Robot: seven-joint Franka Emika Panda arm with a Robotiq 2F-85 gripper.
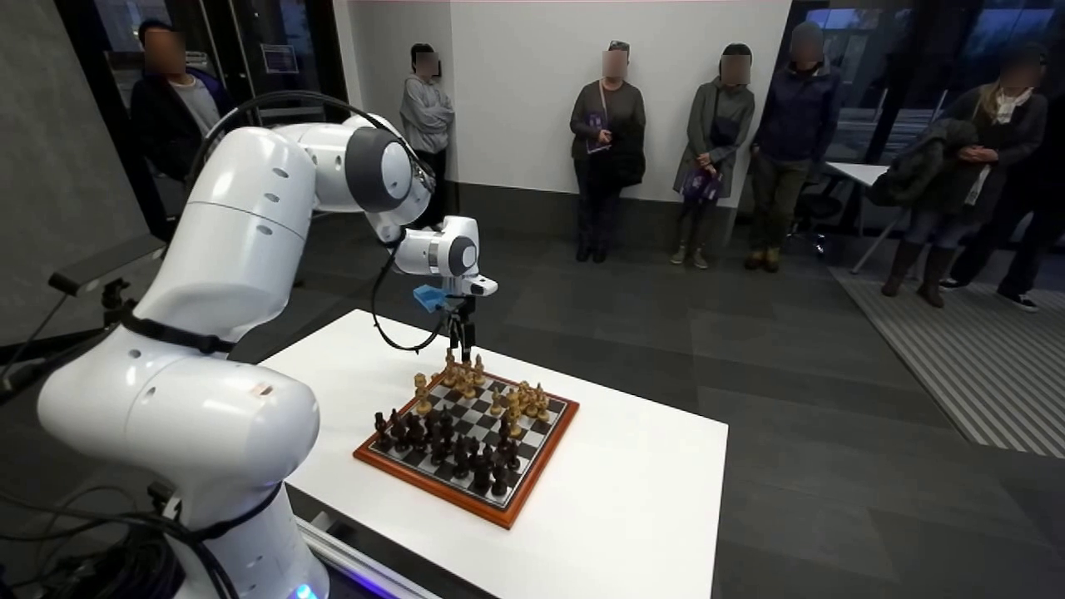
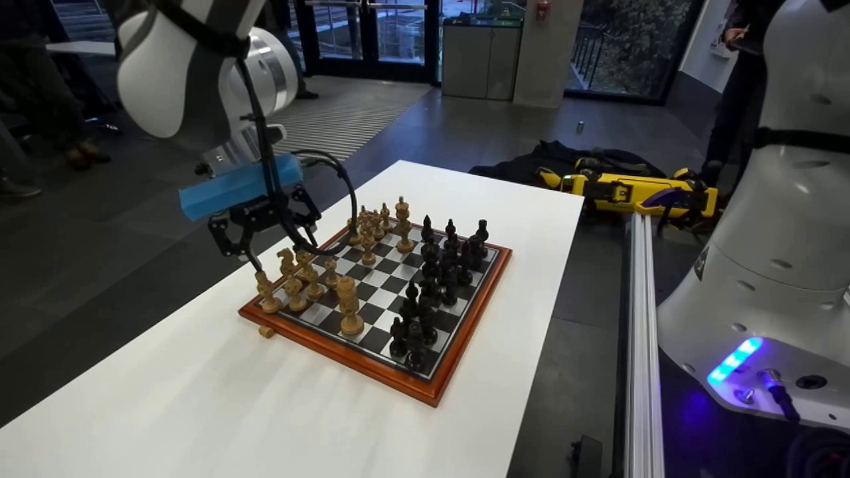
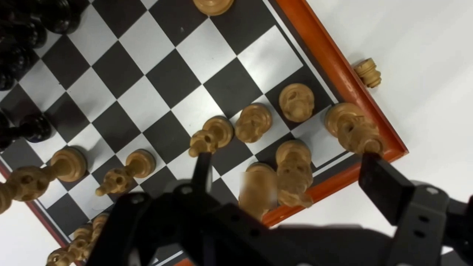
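My gripper is open above one corner of the chessboard (image 1: 439, 484), pointing down, with nothing held. In the wrist view, a tan corner piece (image 3: 352, 128) leans in perspective toward the right finger (image 3: 383, 188); whether they touch I cannot tell. Between the two fingers lie a tan piece (image 3: 292, 168) and a partly blurred one (image 3: 258, 188), both standing below. Another tan piece (image 3: 213, 135) is by the left fingertip. From exterior view 2, one finger is right above the corner piece (image 2: 267, 293), and a taller tan piece (image 2: 348, 307) stands farther along that edge.
Dark pieces (image 2: 430, 295) crowd the opposite side of the board. A small tan piece (image 3: 368, 73) lies on the table just outside the wooden rim. More tan pieces (image 2: 370, 227) occupy the far corner. The white table (image 1: 639, 479) is otherwise bare; people stand well back.
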